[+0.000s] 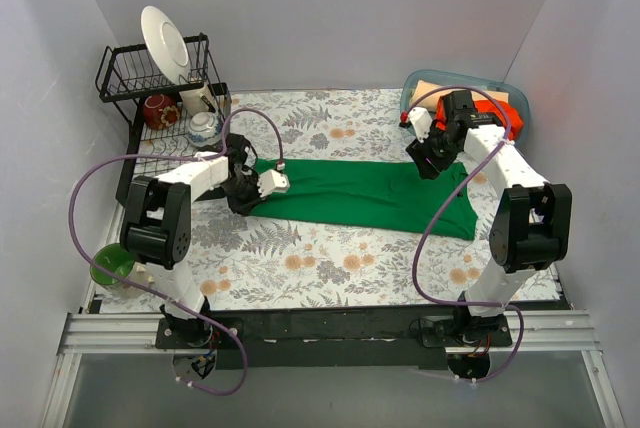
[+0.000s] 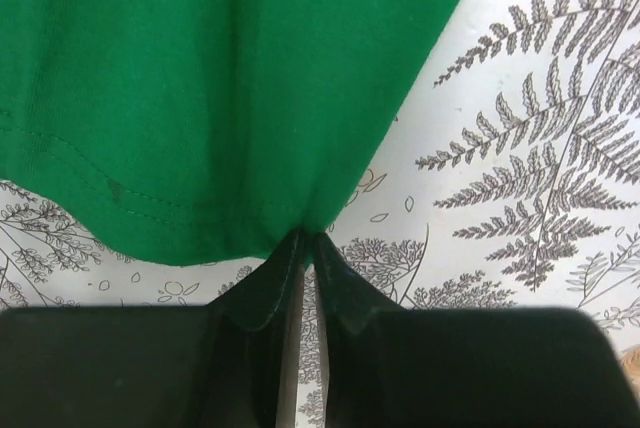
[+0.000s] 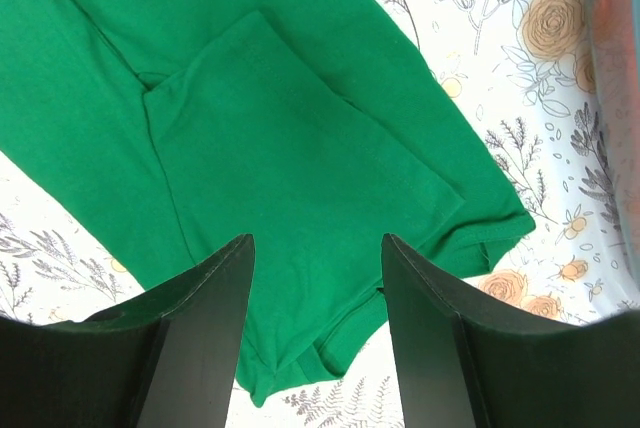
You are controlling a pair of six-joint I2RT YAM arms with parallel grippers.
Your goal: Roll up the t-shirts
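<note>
A green t-shirt (image 1: 345, 193) lies stretched out flat across the patterned table, folded into a long band. In the left wrist view, the corner of the green cloth (image 2: 200, 118) gathers into creases at the tips of my left gripper, whose fingers are nearly together on it. The right wrist view has the t-shirt's other end (image 3: 300, 168), with sleeve and hem layers folded inward. Above that end my right gripper stands open, its fingers well apart and nothing between them.
Behind the right arm is a blue bin (image 1: 518, 98) with orange and peach cloth. A black dish rack (image 1: 130, 73) with dishes stands at the back left, close to the left arm. A green mug (image 1: 115, 260) sits front left. The table's front middle is clear.
</note>
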